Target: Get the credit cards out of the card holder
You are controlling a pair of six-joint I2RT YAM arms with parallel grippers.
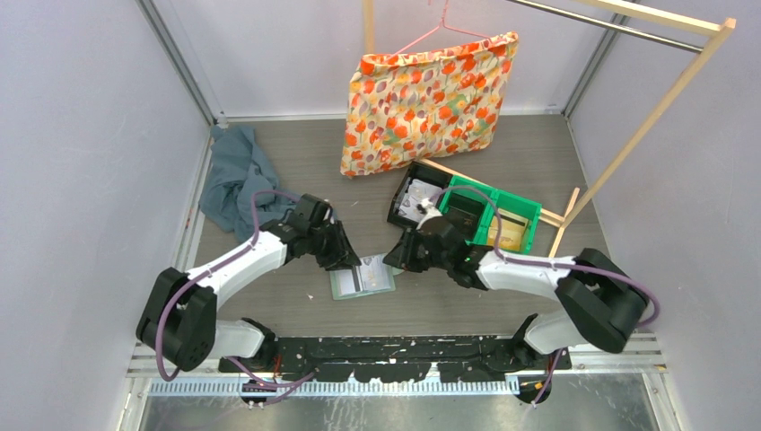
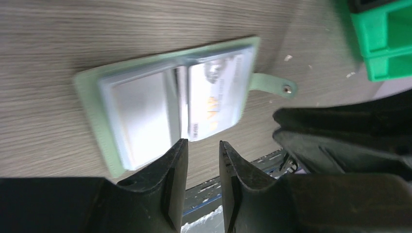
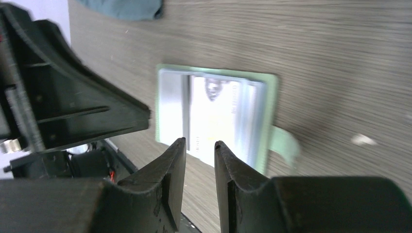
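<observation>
The pale green card holder (image 2: 87, 90) lies open on the table, white-faced cards (image 2: 214, 92) in its sleeves and a strap with a snap (image 2: 277, 86) at one side. My left gripper is over the holder's left part, its fingers a little apart with nothing visible between them. My right gripper is over the holder's right end, fingers also part open and seemingly empty. In the top view both grippers (image 1: 345, 263) flank the holder from either side.
Green bins (image 1: 529, 211) and a black box (image 1: 404, 184) stand back right. A blue-grey cloth (image 1: 233, 180) lies at left, a floral fabric bag (image 1: 422, 99) hangs at the back. Bare table surrounds the holder.
</observation>
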